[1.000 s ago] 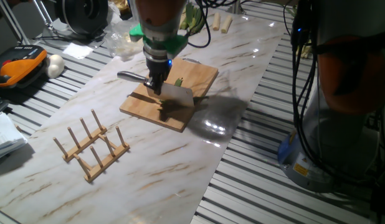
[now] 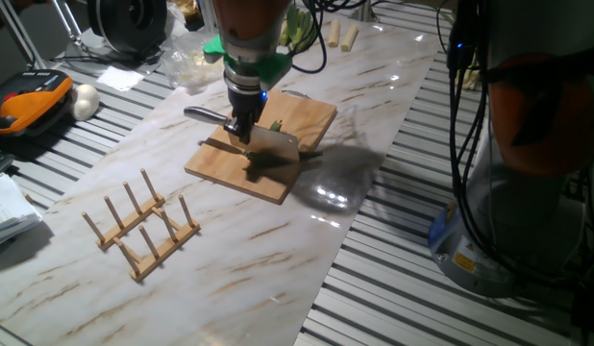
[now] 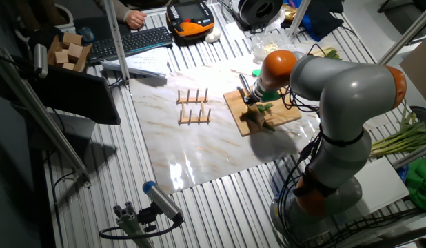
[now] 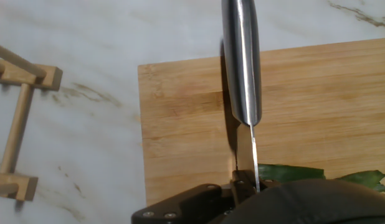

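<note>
A knife with a steel handle (image 4: 241, 62) and a broad flat blade (image 2: 276, 145) is held upright, edge down, over the wooden cutting board (image 2: 215, 165). My gripper (image 2: 241, 135) is shut on this knife near where the handle meets the blade. In the wrist view the handle points away from the gripper, past the board's edge. Green leafy vegetable pieces (image 4: 292, 172) lie on the board beside the blade. Whether the blade's edge touches the board or the greens cannot be made out.
A wooden peg rack (image 2: 143, 231) stands on the marble-patterned sheet, apart from the board. Further vegetables (image 2: 299, 29) and a clear plastic bag (image 2: 186, 62) lie at the back. The sheet (image 2: 230, 288) in front of the board is clear.
Over the last second the gripper and knife have shifted slightly. The grip on the knife stays the same; board and rack have not moved.
</note>
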